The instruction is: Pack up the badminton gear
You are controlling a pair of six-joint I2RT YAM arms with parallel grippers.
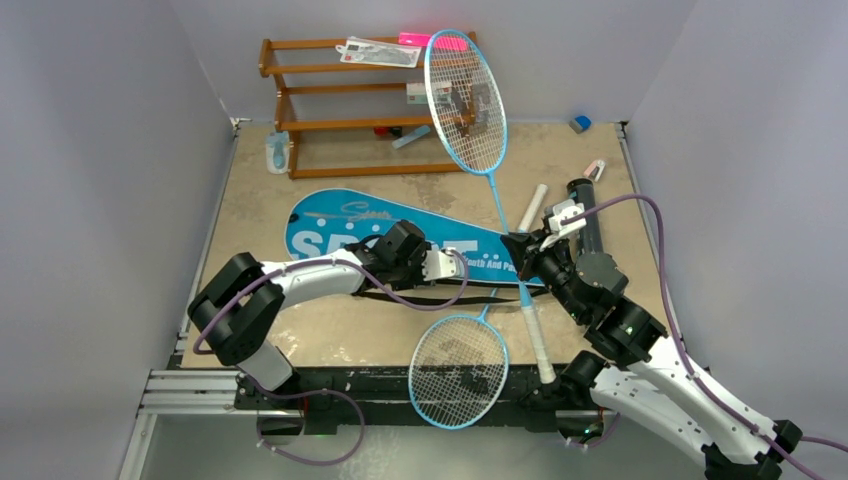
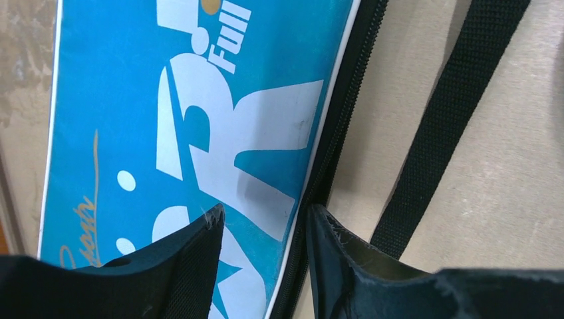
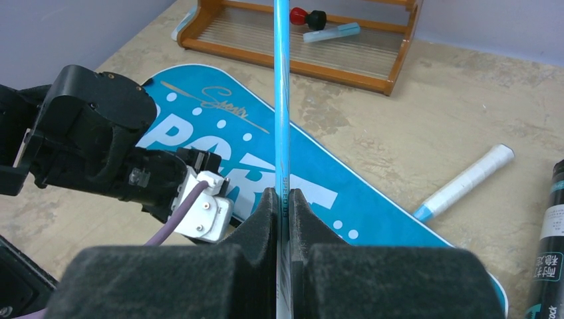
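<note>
A blue racket bag (image 1: 355,215) with white lettering and a black zip edge lies across the mat. My left gripper is closed at the bag's near long side, with blue cover between its fingers and the zip edge against one finger. The thin blue shaft of a racket (image 3: 282,126) runs between the pressed-together fingers of my right gripper. That racket stands tilted above the bag, head toward the rack, white grip (image 1: 538,345) toward the front. Another racket (image 1: 458,370) lies at the front; its shaft passes under the bag, its white handle (image 3: 469,183) showing beyond.
The wooden rack (image 1: 375,172) stands at the back with small items on it. A dark shuttlecock tube (image 1: 590,235) is on the right. The bag's black strap (image 2: 452,123) lies loose in front of it. Mat is bare between rack and bag.
</note>
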